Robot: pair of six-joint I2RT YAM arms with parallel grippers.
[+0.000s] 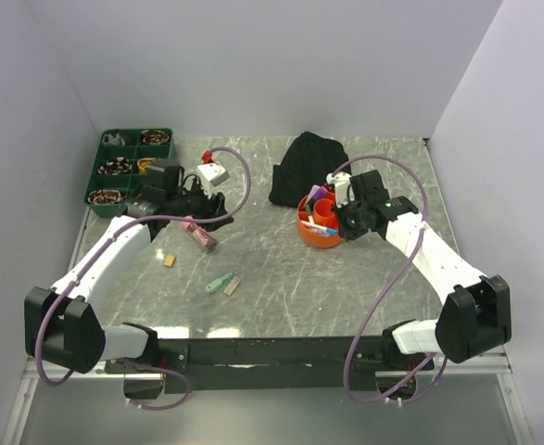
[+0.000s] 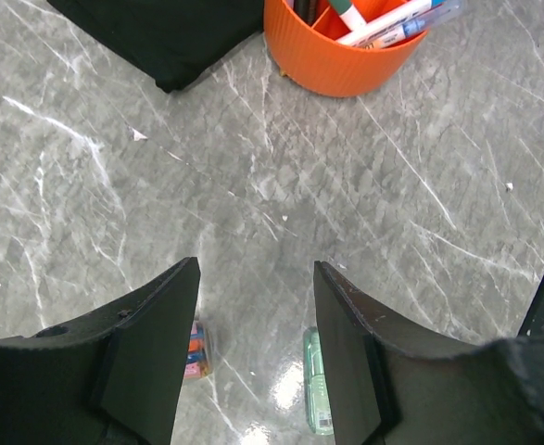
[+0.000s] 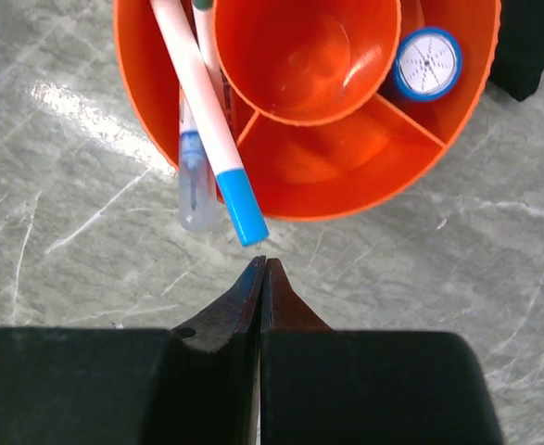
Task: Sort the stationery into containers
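Note:
An orange divided pen cup (image 1: pixel 309 236) holds pens and markers; in the right wrist view a white-and-blue marker (image 3: pixel 202 102) lies across its rim. My right gripper is shut just beside that marker's blue end, nothing visible between its fingers. My left gripper stands open above a pink-capped bottle (image 1: pixel 200 235), partly hidden in its wrist view, and near a green item (image 2: pixel 316 380). On the table also lie a small beige block (image 1: pixel 233 286) and a yellow piece (image 1: pixel 169 260).
A green compartment tray (image 1: pixel 102 176) with assorted items stands at back left. A black cloth bag (image 1: pixel 304 167) lies behind the cup. The front and right of the table are mostly clear.

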